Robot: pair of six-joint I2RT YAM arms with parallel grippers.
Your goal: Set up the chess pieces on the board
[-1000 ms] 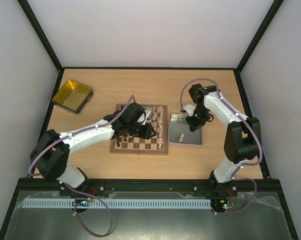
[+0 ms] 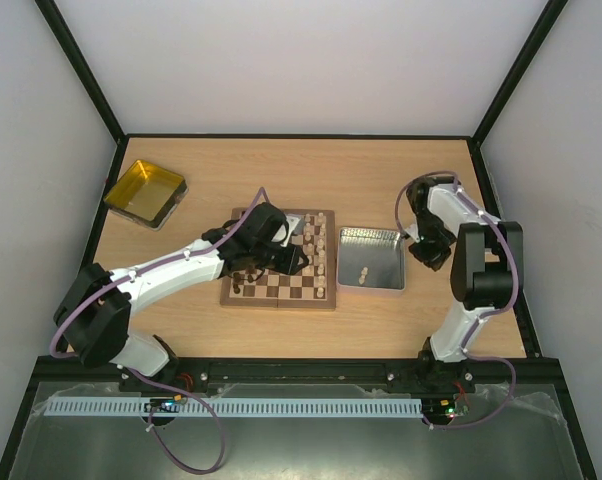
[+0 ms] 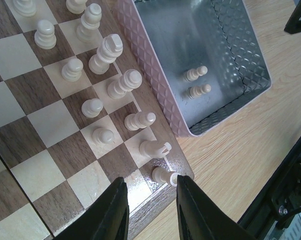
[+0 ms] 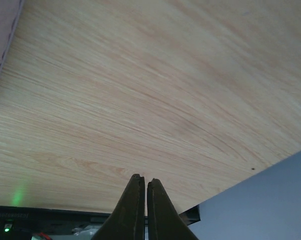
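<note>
The chessboard (image 2: 281, 295) holds white pieces along its right side and dark ones at lower left. In the left wrist view, white pieces (image 3: 167, 175) line the edge, and my left gripper hangs over the near corner, part open, with a white piece visible between its fingertips, not yet gripped. The grey tin (image 2: 381, 260) right of the board holds two white pieces (image 3: 194, 73). My right gripper is shut over bare wood right of the tin, nothing between its fingertips.
A gold tray (image 2: 147, 190) sits at back left. The table (image 4: 155, 90) is clear behind the board and around the right gripper.
The right arm has moved rightward, from over the tin to bare table beside it. The left arm has shifted very little.
</note>
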